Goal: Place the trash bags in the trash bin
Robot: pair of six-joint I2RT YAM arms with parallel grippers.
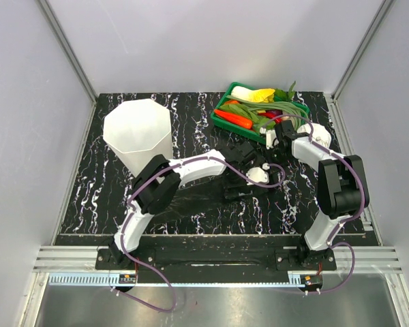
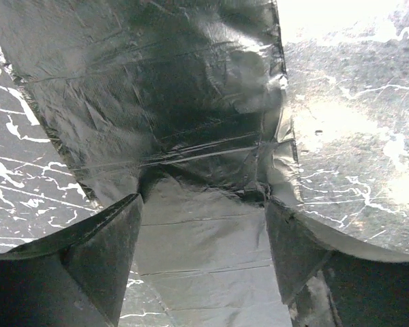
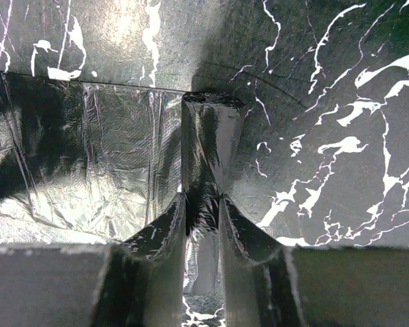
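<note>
A black trash bag (image 1: 184, 203) lies flat across the dark marble table. In the left wrist view my left gripper is over the flat bag (image 2: 170, 82), its fingertips apart on either side of a fold. My right gripper is shut on a rolled end of black bag (image 3: 208, 150), with flat bag (image 3: 88, 150) extending left of it. The white bin (image 1: 136, 136) stands at the left of the table.
A green basket (image 1: 221, 119) of vegetables sits at the back right, with a crumpled white item (image 1: 317, 136) beside it. The table's front-left area is mostly clear apart from the bag.
</note>
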